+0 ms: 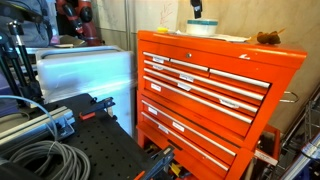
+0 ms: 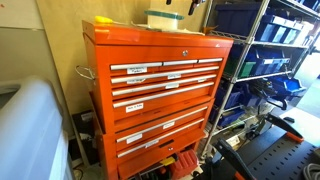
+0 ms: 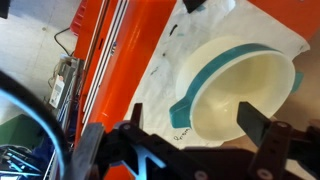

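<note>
A white bowl with a teal band and side handles (image 3: 235,88) sits on top of the red tool chest (image 1: 215,90). It shows as a small pale tub (image 1: 202,28) in exterior view 1 and as a tub (image 2: 163,20) in exterior view 2. My gripper is open above the bowl, and nothing is held between its fingers. From exterior view 1, the gripper (image 1: 196,9) is seen just above the bowl's rim, partly cut off by the top edge.
White paper (image 3: 158,80) lies under the bowl. Brown lumps (image 1: 269,38) lie on the chest's right end, and a small yellow item (image 2: 103,20) is at the other end. Shelves of blue bins (image 2: 262,25) stand beside the chest.
</note>
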